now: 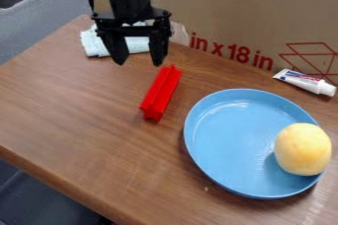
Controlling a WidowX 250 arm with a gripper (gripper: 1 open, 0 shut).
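My black gripper hangs open at the upper left of the table, its two fingers apart with nothing seen between them. Just below and to its right lies a long red object. A white rolled cloth lies behind the gripper, partly hidden by it. At the right is a blue plate with a pale yellow round object on its right side.
A white toothpaste tube lies at the back right, before a cardboard box. The table is bare at the front left, with its edge running along the lower left.
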